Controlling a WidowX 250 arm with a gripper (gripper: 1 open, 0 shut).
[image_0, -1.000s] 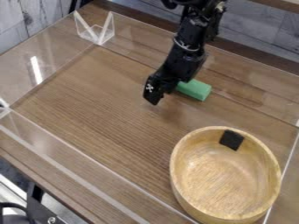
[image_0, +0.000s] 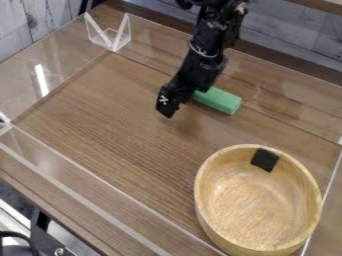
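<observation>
My gripper (image_0: 174, 99) hangs low over the middle of the wooden table, its dark fingers open and pointing down-left. Beside it, on the right, a green block (image_0: 222, 102) lies partly behind the gripper and wrist. I cannot tell whether the gripper touches it.
A large beige bowl (image_0: 214, 220) with a dark rectangular piece (image_0: 265, 162) at its upper right rim fills the lower right. A clear V-shaped stand (image_0: 112, 36) stands at the back left. The left and centre front of the table (image_0: 107, 150) are clear.
My gripper has shifted slightly to the left over the last second. The green block and bowl look unmoved.
</observation>
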